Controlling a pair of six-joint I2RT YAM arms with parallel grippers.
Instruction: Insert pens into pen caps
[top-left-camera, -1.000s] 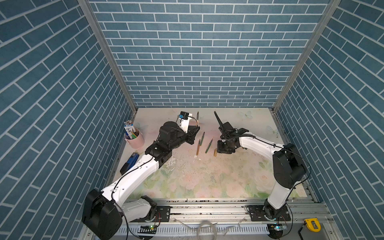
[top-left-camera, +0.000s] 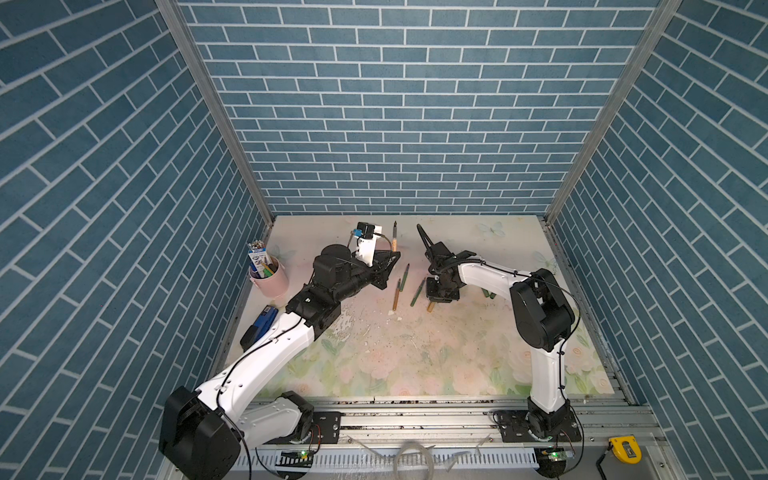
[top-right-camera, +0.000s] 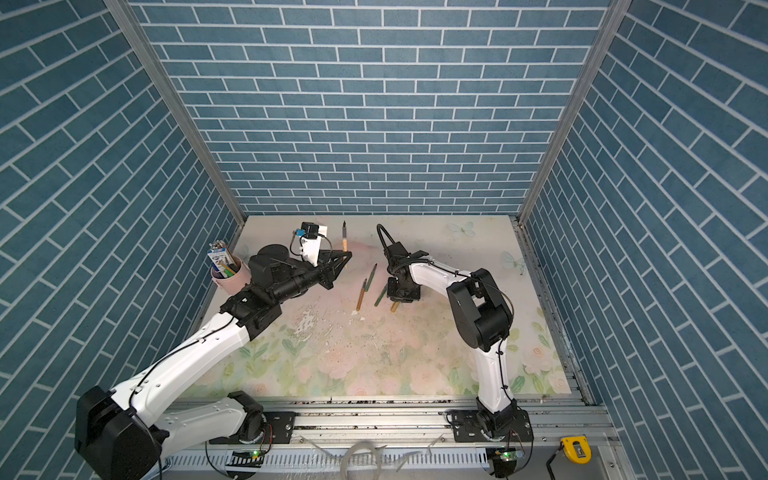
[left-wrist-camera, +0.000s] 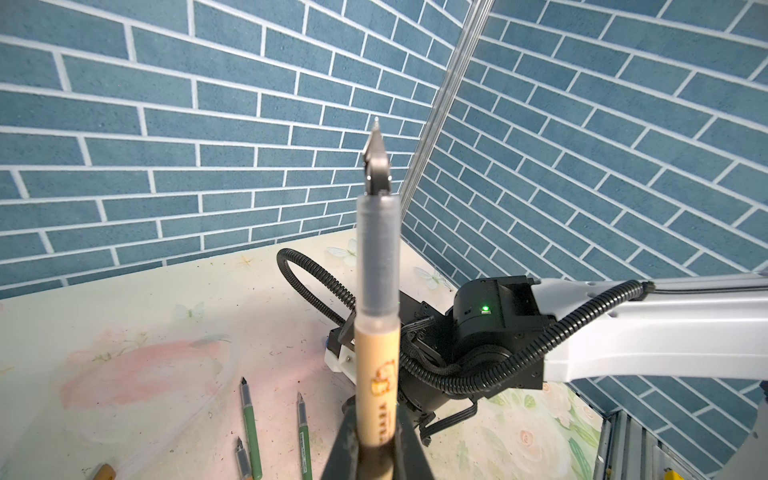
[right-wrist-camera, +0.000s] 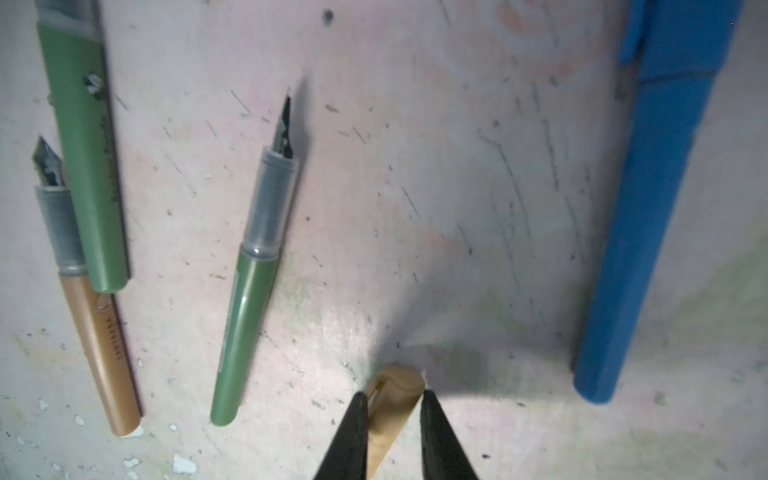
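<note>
My left gripper is shut on a peach pen, held upright with its nib up. In the right wrist view, my right gripper is low over a tan piece, probably a cap, with a finger on either side; whether they touch it is unclear. Left of it lie a green pen with bare nib, a green piece, and a tan pen with bare nib beside that.
A blue pen lies right of my right gripper. A pink cup of stationery and a blue object sit on the table's left. The table's front is mostly clear.
My right arm has swung left, bringing its gripper over the tan piece. The left arm has moved very slightly, with the pen still in it.
</note>
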